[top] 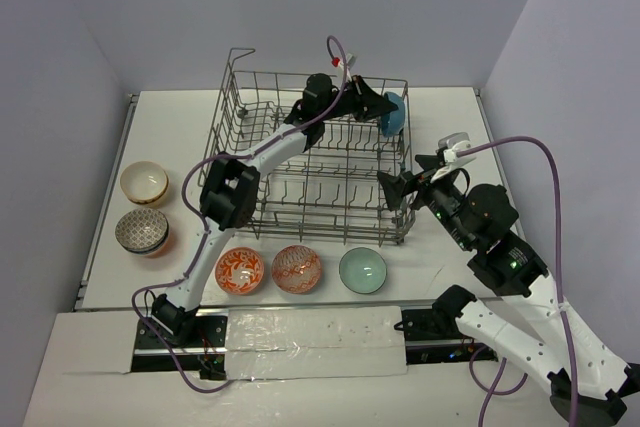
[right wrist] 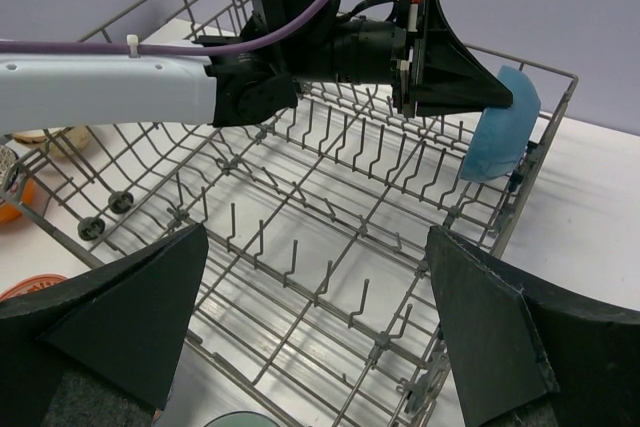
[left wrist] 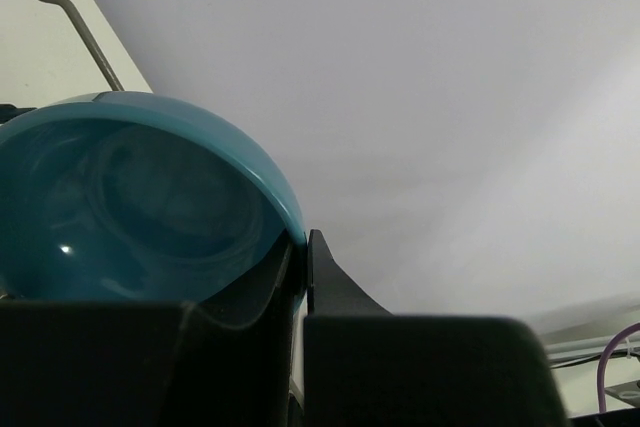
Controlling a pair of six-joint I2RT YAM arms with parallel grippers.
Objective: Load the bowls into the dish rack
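Note:
A blue bowl [top: 394,115] is tilted on its side at the back right corner of the wire dish rack [top: 300,236]. My left gripper is shut on the rim of this blue bowl [left wrist: 150,187]. In the right wrist view the bowl [right wrist: 502,127] stands near the rack's right rail, among the back tines; whether it bears on them cannot be told. My right gripper [top: 388,189] hangs open by the rack's right side, and nothing is between its fingers. The rest of the rack holds no bowls that show.
In front of the rack stand an orange patterned bowl [top: 240,271], a red patterned bowl [top: 297,269] and a green bowl [top: 363,270]. To its left are a cream bowl stack [top: 144,182] and a dark patterned stack [top: 142,231]. The table right of the rack is clear.

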